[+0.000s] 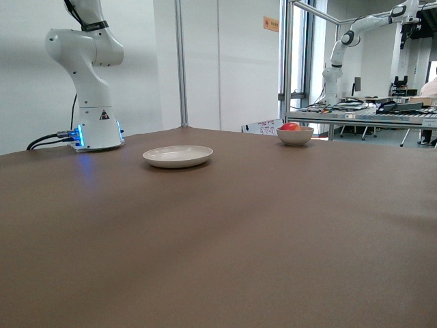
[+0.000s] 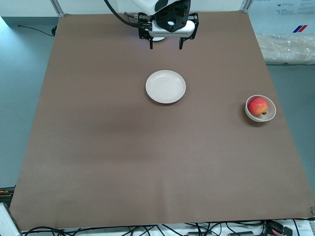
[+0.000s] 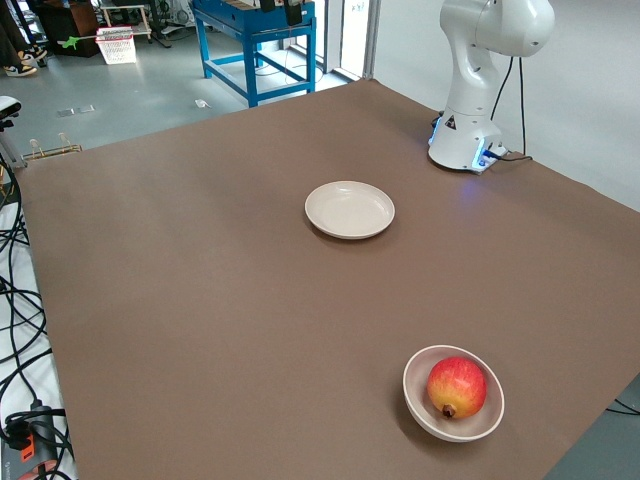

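Note:
A white plate (image 2: 165,86) lies near the middle of the brown table, also seen as a plate (image 1: 177,156) in the top view and a plate (image 3: 349,209) in the right view. To its right in the left view, a small bowl (image 2: 267,114) holds a red apple-like fruit (image 2: 257,105); the bowl (image 1: 295,137) and fruit (image 3: 456,385) show in the other views. My gripper (image 2: 166,44) hangs at the far edge in the left view, above and behind the plate, its two black fingers apart with nothing seen between them.
The robot base (image 3: 460,140) stands at the table's edge. Cables and boxes lie beyond the near edge in the left view. The brown tabletop (image 2: 142,162) is otherwise bare.

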